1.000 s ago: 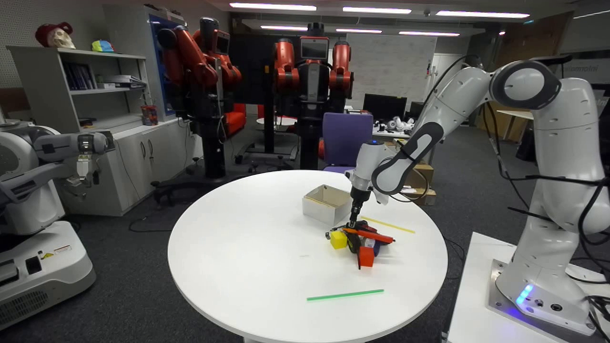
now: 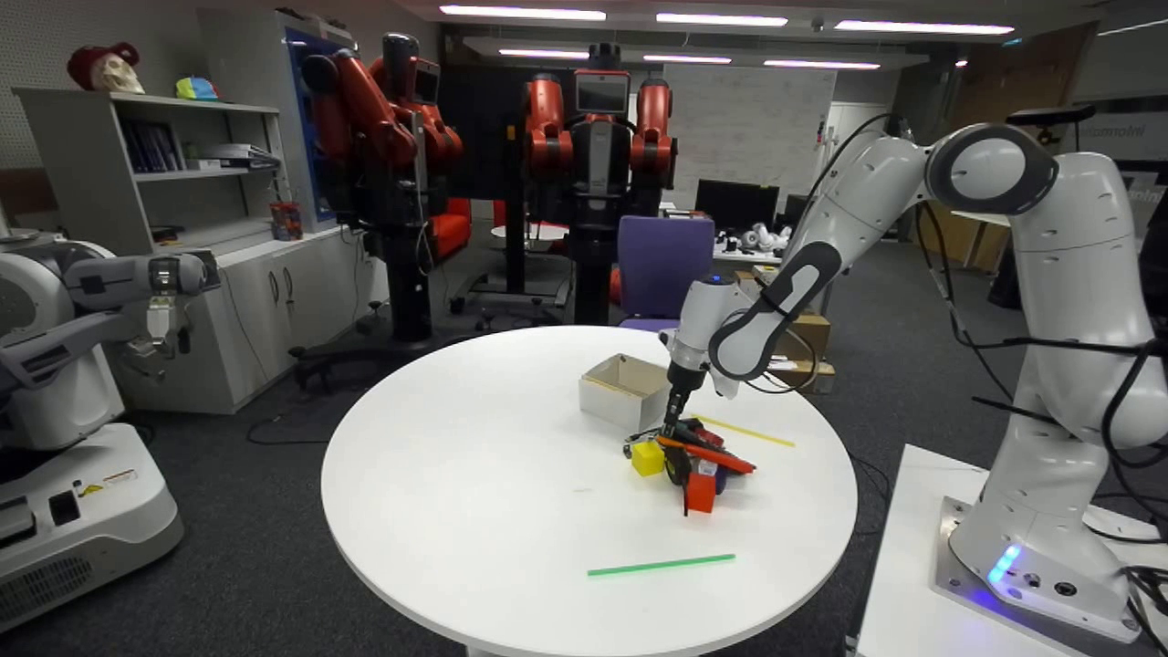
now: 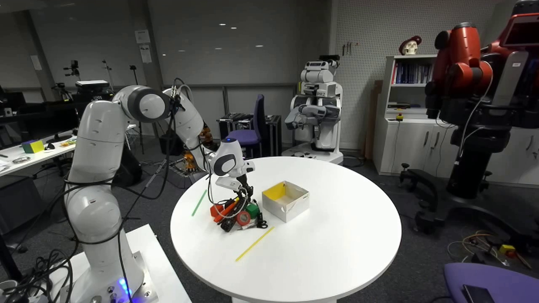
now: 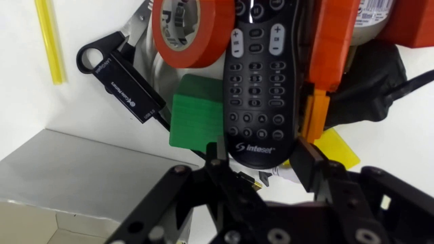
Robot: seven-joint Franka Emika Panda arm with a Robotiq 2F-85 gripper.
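Note:
A black remote control [image 4: 260, 93] lies lengthwise on top of a cluttered pile in the wrist view. At its lower, logo-marked end, my gripper has one finger on either side, close to the remote's edges; the fingers are part open. Whether the fingers press on it cannot be made out. In exterior view 1 the gripper [image 2: 670, 429] points down into the pile, and exterior view 2 shows the gripper [image 3: 246, 194] beside the box. Around the remote are a green block [image 4: 197, 118], red tape [image 4: 215, 32] and an orange-red tool [image 4: 331, 44].
An open white box [image 3: 298, 204] stands right beside the pile. Scissors [image 4: 101, 46], a yellow block [image 2: 648, 459] and a red block [image 2: 701, 493] crowd the pile. A green stick [image 2: 662, 565] and a yellow stick [image 2: 745, 429] lie apart. The table's left half [image 2: 460, 460] is clear.
The arm has come down slightly, and the gripper sits a little lower in the pile. The remote's end near it has shifted slightly; the box and sticks have stayed put.

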